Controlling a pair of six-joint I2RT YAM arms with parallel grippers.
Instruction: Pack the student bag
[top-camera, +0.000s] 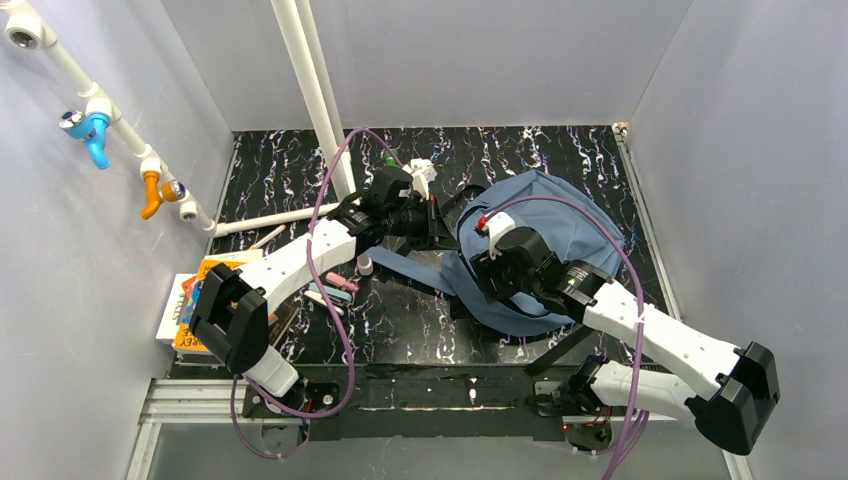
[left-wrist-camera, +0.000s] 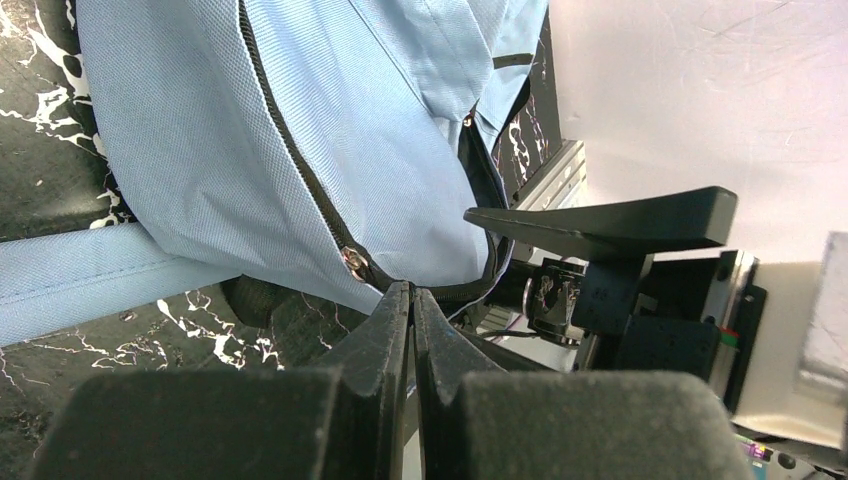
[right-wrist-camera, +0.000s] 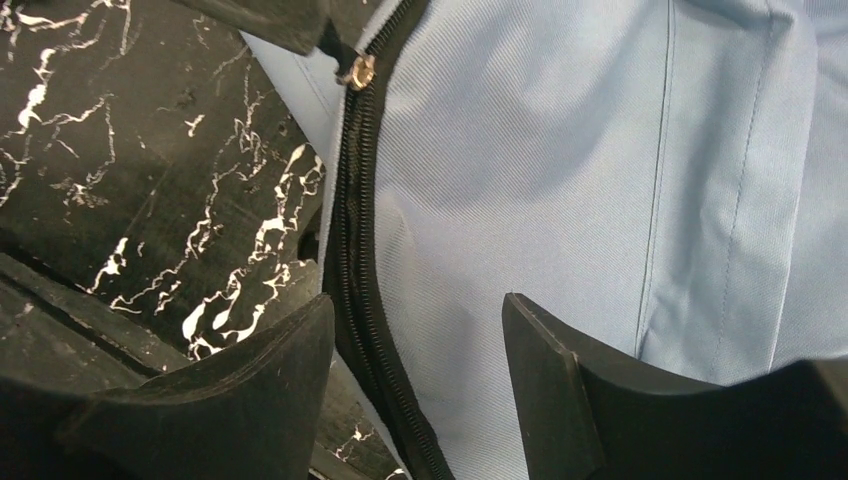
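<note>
The light blue fabric bag (top-camera: 560, 215) lies on the right part of the dark marbled table. A black zipper (left-wrist-camera: 290, 145) runs along its edge, with a metal slider (right-wrist-camera: 358, 72) near the left end. My left gripper is at this end, its fingers shut; a thin dark zipper pull (right-wrist-camera: 338, 46) reaches from the slider to its tips. My right gripper stands open over the bag's near side, with the zipper edge and fabric below and between its fingers. How close they are to the cloth is hard to tell.
Books (top-camera: 190, 310) are stacked at the far left. Beside them lie a pink item (top-camera: 342, 282), a teal item (top-camera: 330, 293) and a small white bottle (top-camera: 364, 264). White pipes (top-camera: 325, 110) stand behind the left arm. The front middle of the table is clear.
</note>
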